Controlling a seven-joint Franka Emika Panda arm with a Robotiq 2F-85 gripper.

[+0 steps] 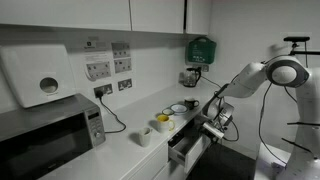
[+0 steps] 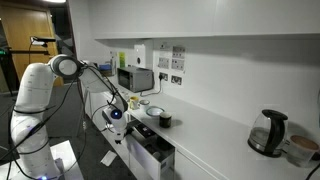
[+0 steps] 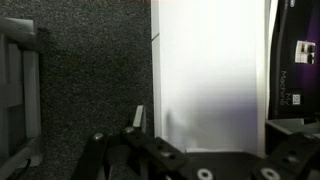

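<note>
An open drawer (image 2: pixel 153 158) stands out from the white cabinets below the counter; exterior view 1 also shows the drawer (image 1: pixel 180 155), partly covered by the arm. My gripper (image 2: pixel 124 135) is low beside the drawer, near its front. In exterior view 1 the gripper (image 1: pixel 213 131) is small and dark, and its fingers are hard to make out. A white cabinet panel (image 3: pixel 210 80) fills the middle of the wrist view, with dark gripper parts along the bottom. How the fingers stand does not show, nor whether anything is between them.
On the counter (image 2: pixel 220 145) are a microwave (image 2: pixel 136 81), a kettle (image 2: pixel 267 132) and a dark mug (image 2: pixel 165 119). Exterior view 1 shows a yellow-handled cup (image 1: pixel 165 123) near the counter's edge. Dark floor (image 3: pixel 95 70) lies open beside the cabinets.
</note>
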